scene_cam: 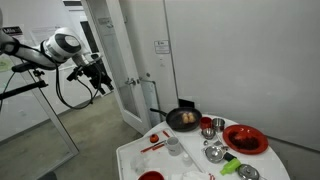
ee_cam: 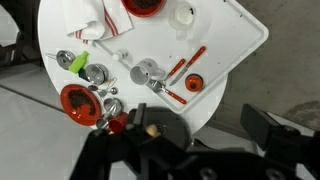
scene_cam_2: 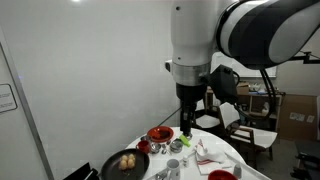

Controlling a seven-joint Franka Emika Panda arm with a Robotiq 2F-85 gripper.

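Note:
My gripper stands open with nothing between its fingers, high above and off to the left of the table in exterior view 1. A white tray (ee_cam: 232, 72) on the table carries a tomato-like red item (ee_cam: 194, 82), red-handled utensils (ee_cam: 186, 63), a pale cup (ee_cam: 183, 15) and a red bowl (ee_cam: 145, 4). Nearby is a grey metal cup (ee_cam: 143, 71). A black pan (scene_cam: 183, 118) with brownish food sits at the table's back edge. Toward the right lies a red plate (scene_cam: 245, 138) with dark contents.
A green bottle (scene_cam: 230, 166), metal pots (scene_cam: 214, 154) and a small red cup (scene_cam: 219, 124) crowd the table's right side. White cloth (ee_cam: 88, 18) lies on it too. Behind the table is a grey wall (scene_cam: 240, 60); bare floor (scene_cam: 100, 130) is beneath the arm.

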